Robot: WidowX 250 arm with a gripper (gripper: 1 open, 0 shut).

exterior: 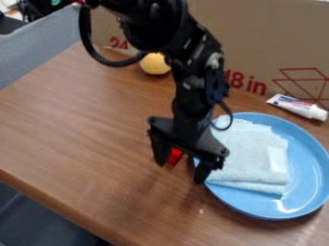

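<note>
My black gripper point(180, 154) is low over the wooden table, open, just left of a blue plate point(298, 187). Between and behind its fingers a small part of a red object point(174, 159) shows; the rest of it is hidden by the gripper. A folded pale cloth point(251, 159) lies on the plate.
A toothpaste tube point(297, 106) lies at the back right, before a cardboard box point(244, 48). A yellow object point(153, 64) sits at the back, partly behind the arm. The left and front of the table point(71, 125) are clear.
</note>
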